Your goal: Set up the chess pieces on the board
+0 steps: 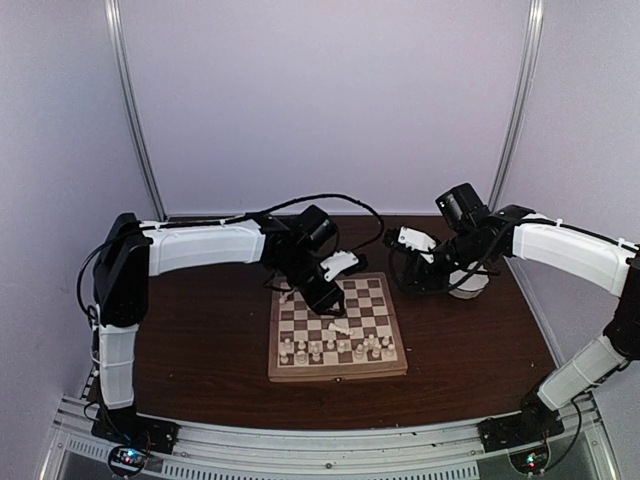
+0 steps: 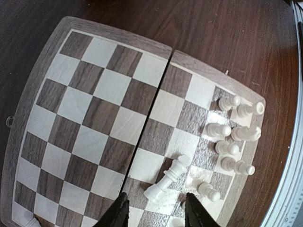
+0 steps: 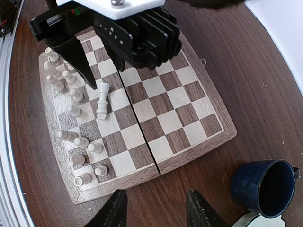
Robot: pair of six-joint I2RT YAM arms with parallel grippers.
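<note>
The wooden chessboard (image 1: 340, 370) lies on the table with a pale piece (image 2: 166, 180) on its side near the centre seam. Several upright white pieces (image 3: 67, 135) fill the rows along the near edge. Above the fallen piece hangs my left gripper, open and apart from it, its fingers (image 3: 75, 61) pointing down at the board. Part of another pale piece (image 2: 32, 223) shows at the board's far side. To the right of the board, my right gripper is held open over bare table, empty between its fingers.
A dark blue mug (image 3: 258, 189) and a white bowl (image 1: 468, 284) stand right of the board, partly under the right arm. The board's far squares are mostly bare. Open table (image 1: 200, 330) lies to the left.
</note>
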